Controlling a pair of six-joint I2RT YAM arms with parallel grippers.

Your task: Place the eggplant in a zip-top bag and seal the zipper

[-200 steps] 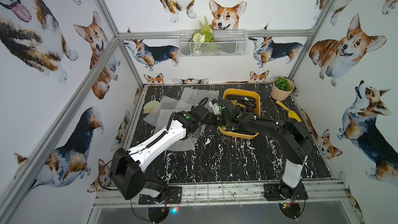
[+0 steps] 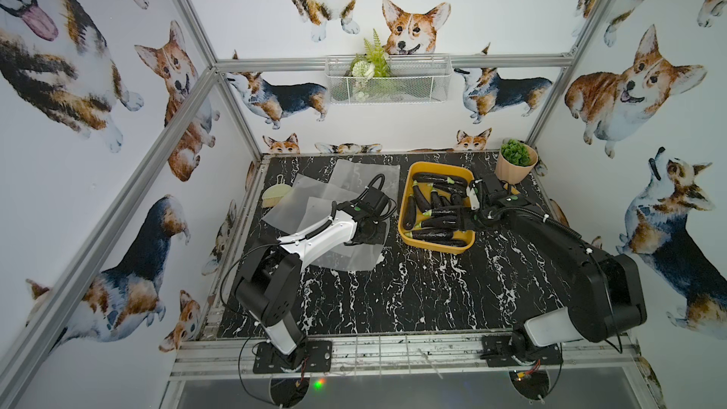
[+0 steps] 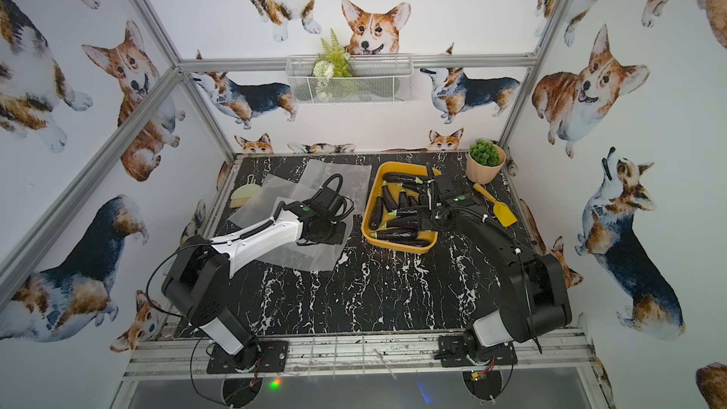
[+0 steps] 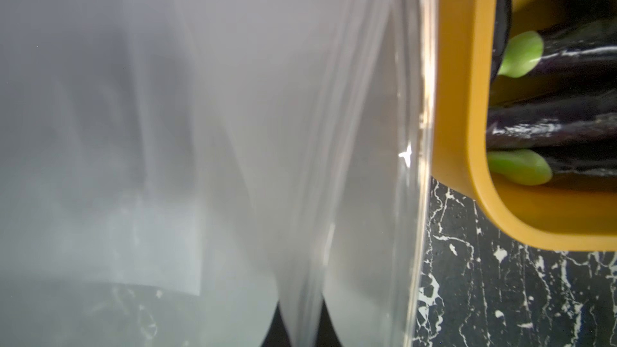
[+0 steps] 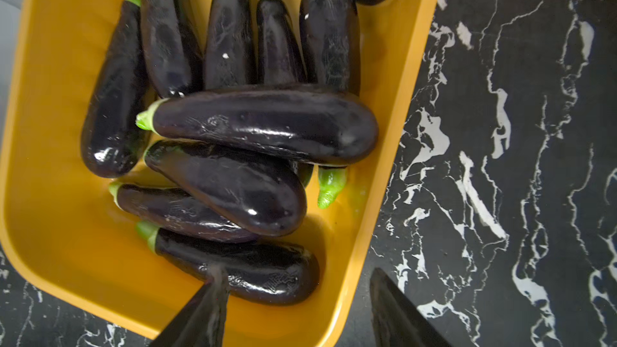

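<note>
Clear zip bags [image 2: 303, 189] lie overlapping on the left half of the table. My left gripper is over them, shut, its tips behind translucent plastic near the zipper strip [image 4: 347, 115]; whether it pinches the film is unclear. To its right sits a yellow tray [image 5: 25, 173] holding several dark eggplants [image 5: 257, 122] with green stems. My right gripper hangs over the tray's right edge, open, with nothing between its fingers.
A potted plant [image 3: 484, 163] stands at the back right, beside a yellow spatula [image 3: 504, 213]. A pale scoop [image 2: 274, 195] lies at the far left. The front of the table is clear.
My right gripper has moved right, from the middle and left of the tray to its right edge. My left arm has moved slightly toward the back right.
</note>
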